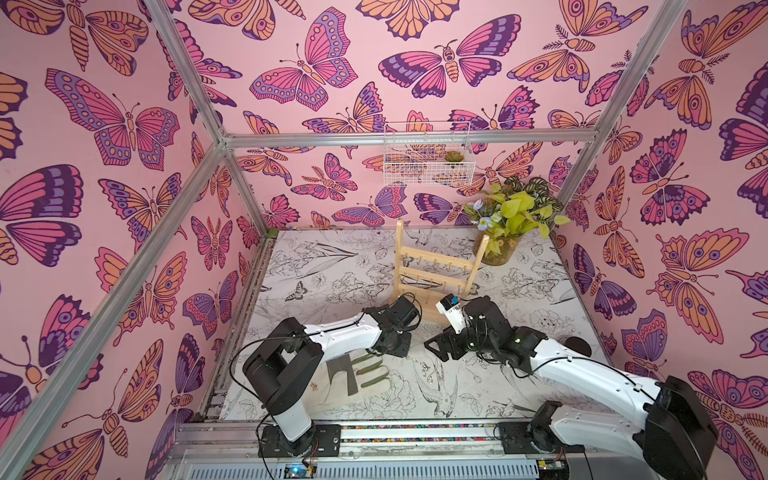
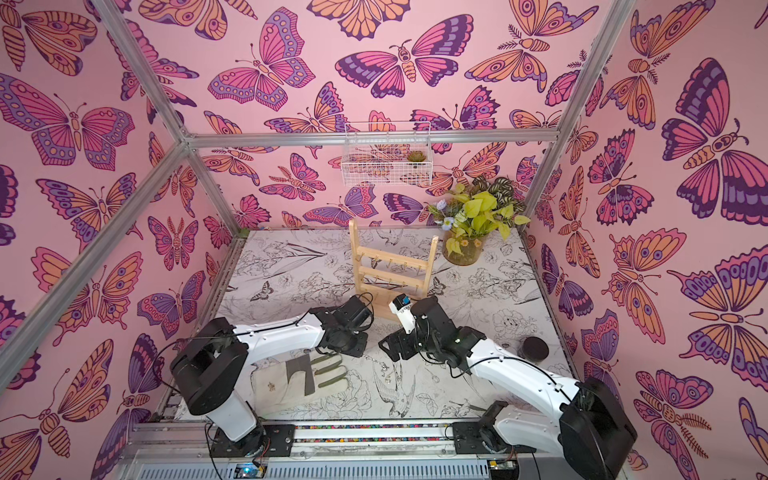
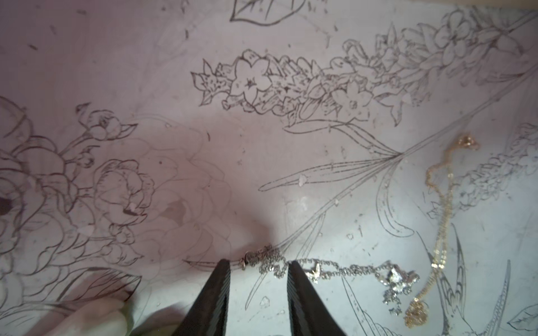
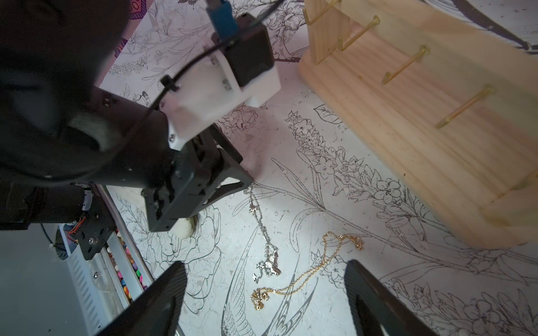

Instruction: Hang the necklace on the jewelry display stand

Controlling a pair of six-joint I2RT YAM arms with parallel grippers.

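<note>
A silver necklace (image 3: 347, 270) lies on the table, its bunched end between or just beyond the tips of my left gripper, which stands open. Beside it rests a gold necklace (image 3: 442, 224), also flat on the table. In the right wrist view, the silver chain (image 4: 259, 218) runs out from under the left fingers, with the gold chain (image 4: 302, 277) nearer to my right gripper. Those right fingers are spread wide, above the table, with neither chain held. The wooden display stand (image 1: 438, 276) stands upright behind both arms; its pegs (image 4: 406, 64) look empty.
A work glove (image 1: 356, 380) lies under the left arm. Behind the stand, to the right, is a potted plant (image 1: 500, 248). A dark round object (image 2: 533, 349) sits near the right arm. The two grippers are close together, leaving a small gap.
</note>
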